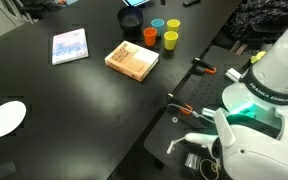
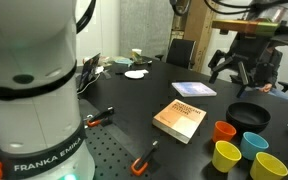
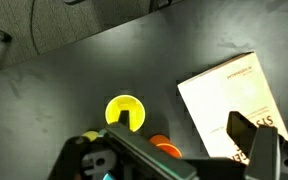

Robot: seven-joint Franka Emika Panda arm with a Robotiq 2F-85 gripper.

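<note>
My gripper is open, with nothing between its fingers; in exterior view 2 it hangs above the table near the black bowl [image 2: 246, 115]. Below it in the wrist view are a yellow cup [image 3: 126, 104], partly hidden orange cup [image 3: 164, 142] and a cream-coloured book or box [image 3: 234, 100]. Exterior view 2 shows the orange cup [image 2: 224, 132], two yellow cups, one nearer [image 2: 226, 156] and one at the right [image 2: 269, 167], plus a teal cup [image 2: 252, 145]. They stand grouped beside the bowl. The book [image 2: 179, 120] lies flat to their left.
A pale flat book or panel [image 1: 70, 46] lies farther across the table, and a white round plate [image 1: 4, 119] sits near the left edge. Dark table between plate and cream book is bare. Cables and a clamp [image 1: 203, 67] lie near the robot's base.
</note>
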